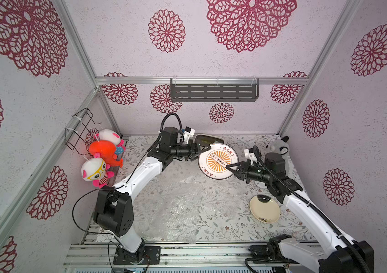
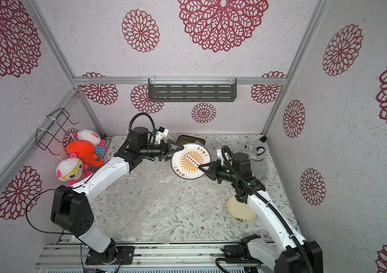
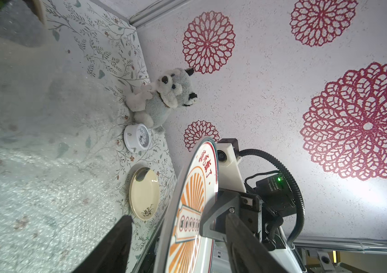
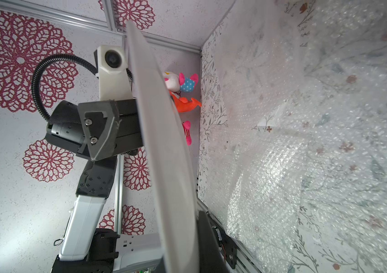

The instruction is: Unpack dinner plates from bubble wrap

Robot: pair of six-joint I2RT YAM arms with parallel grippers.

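Observation:
A white dinner plate (image 1: 218, 161) with an orange sunburst and red characters is held up above the middle of the table. My right gripper (image 1: 229, 168) is shut on its right edge. On the opposite side, my left gripper (image 1: 203, 152) has reached the rim; in the left wrist view its dark fingers (image 3: 113, 248) stand apart, one on each side of the plate, so it is open. Seen from the right wrist, the plate (image 4: 166, 159) is edge-on and hides most of that gripper's fingers. Clear bubble wrap (image 4: 266, 173) lies spread flat on the table below.
A cream plate (image 1: 265, 210) lies at the front right, beside a small white clock (image 3: 137, 137). A grey plush toy (image 1: 278, 146) sits at the back right, other plush toys (image 1: 105, 152) at the left. A dark tray (image 1: 209, 139) stands at the back.

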